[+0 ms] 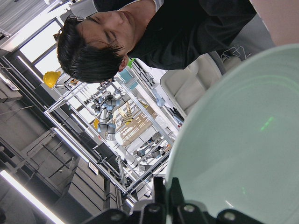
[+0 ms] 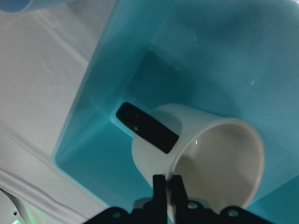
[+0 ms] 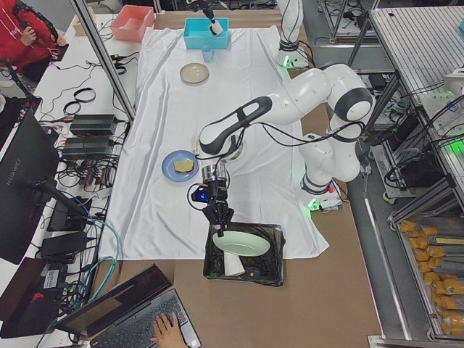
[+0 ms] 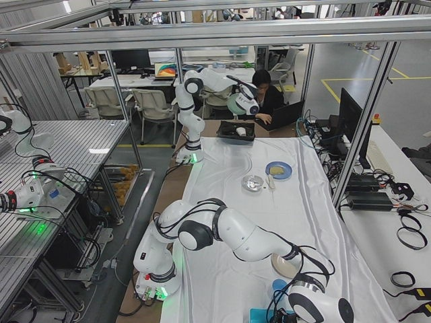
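Observation:
A pale green oval plate (image 3: 243, 243) is held at its rim by my left gripper, above a black bin (image 3: 268, 268) at the near end of the table; a white item (image 3: 233, 267) lies in the bin. At the far end, my right gripper is shut on the rim of a white mug (image 2: 215, 163), with a black rectangular piece (image 2: 147, 128) over it, inside or just above a blue bin (image 2: 93, 121).
On the white cloth (image 3: 159, 225) are a blue plate (image 3: 174, 167) with a slice of bread, a beige plate (image 3: 194, 73) and a blue cup (image 3: 206, 55). A person with a laptop (image 3: 156, 326) sits beside the near bin.

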